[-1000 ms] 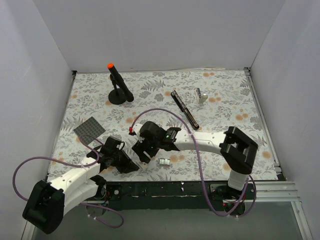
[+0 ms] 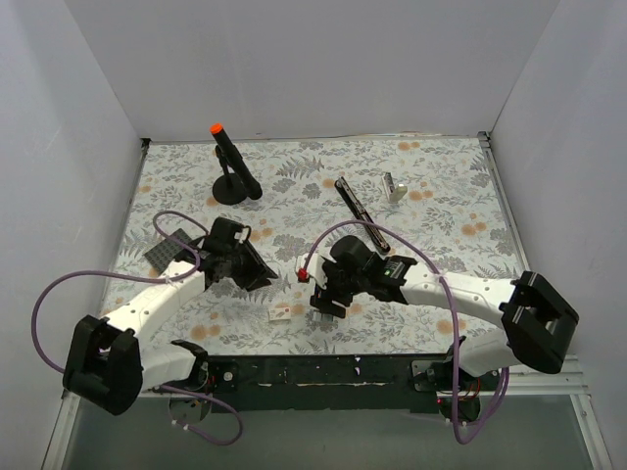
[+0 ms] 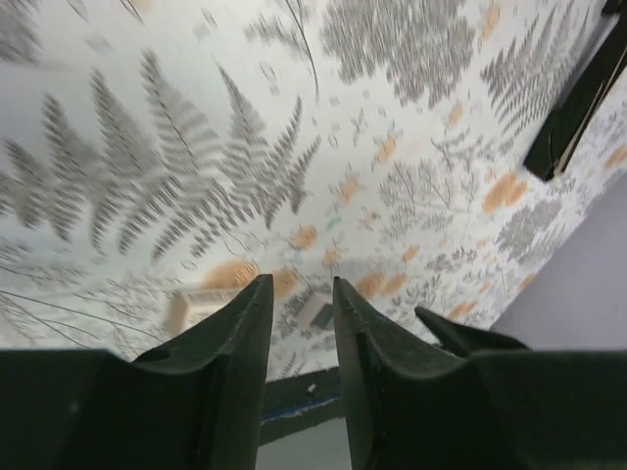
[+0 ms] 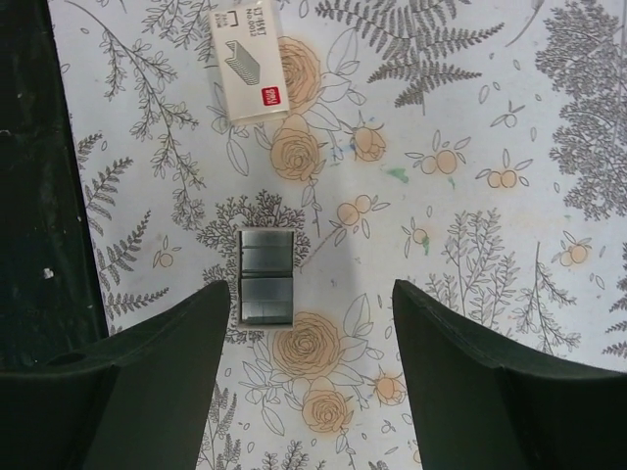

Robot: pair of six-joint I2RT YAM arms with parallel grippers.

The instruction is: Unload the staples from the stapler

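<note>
The long black stapler (image 2: 361,213) lies diagonally at the back right of centre; part shows in the blurred left wrist view (image 3: 563,127). A small white printed box (image 4: 250,64) lies at front centre (image 2: 279,313). Beside it, a grey metallic two-piece block, apparently staples (image 4: 265,294), lies under my right gripper, whose fingers are apart around it from above, not visibly touching. My left gripper is raised left of centre, behind the white box, its fingers partly apart with nothing visible between them.
A black stand with an orange-tipped cylinder (image 2: 235,166) is at the back left. A grey mat (image 2: 162,253) lies at the left, partly behind my arm. A small white object (image 2: 394,188) is at the back right. Purple cables loop over both arms.
My left gripper has moved back and up, away from the front edge, uncovering the white box. My right gripper has moved right, over the metallic block.
</note>
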